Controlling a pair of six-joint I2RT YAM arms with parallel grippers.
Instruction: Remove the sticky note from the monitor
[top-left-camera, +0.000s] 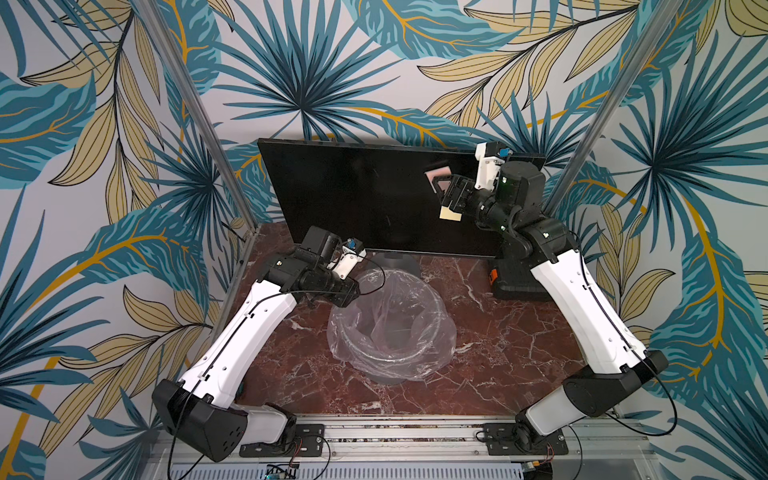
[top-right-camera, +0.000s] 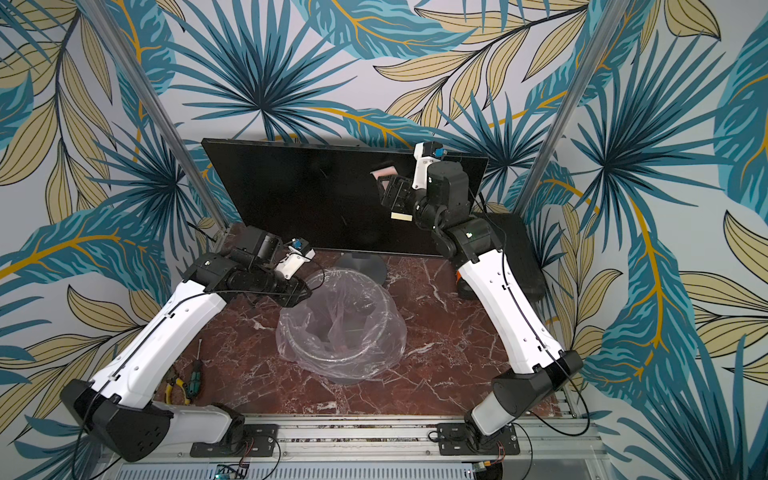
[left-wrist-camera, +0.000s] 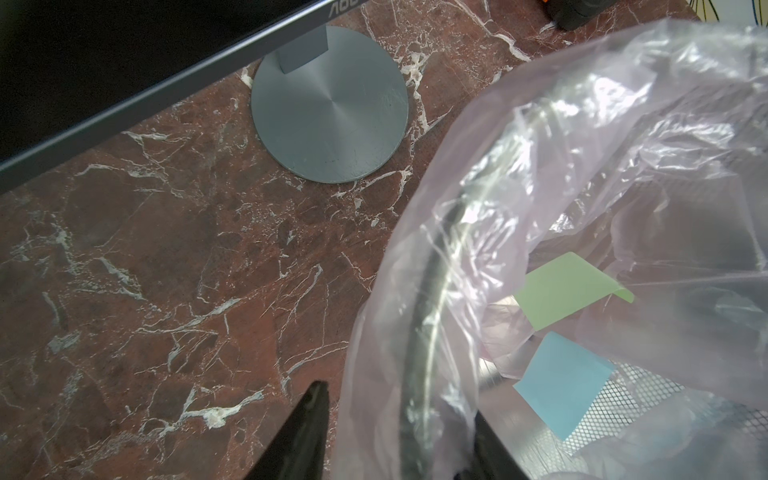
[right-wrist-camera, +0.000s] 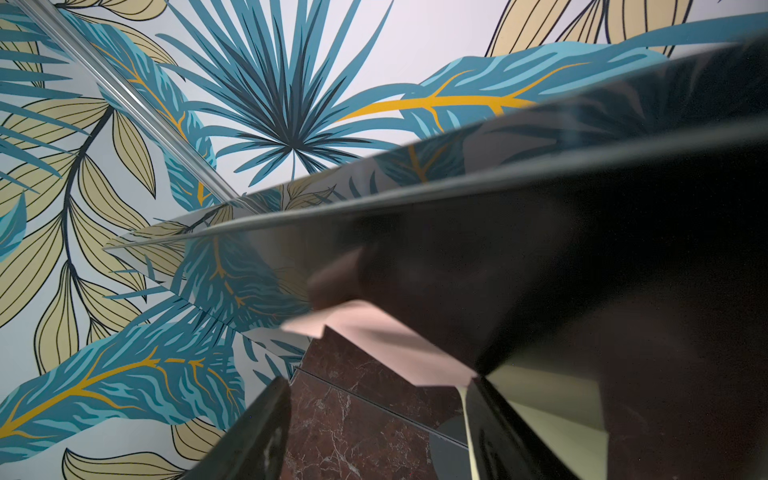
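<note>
The black monitor (top-left-camera: 352, 192) carries a pink note (top-left-camera: 437, 173) above a yellow note (top-left-camera: 450, 213). The pink note (right-wrist-camera: 400, 348) stands out from the screen, tilted. My right gripper is open just in front of it, fingertips close to its lower part. In the left wrist view my left gripper straddles the bag-covered rim of the bin (left-wrist-camera: 504, 176), its fingers apart; whether they press on it is unclear. Inside the bin lie a green note (left-wrist-camera: 568, 288) and a blue note (left-wrist-camera: 560, 380).
A black case (top-right-camera: 508, 248) stands at the right under the monitor. Tools (top-right-camera: 194, 380) lie at the table's left. The marble table (top-left-camera: 512, 352) is clear at the front right.
</note>
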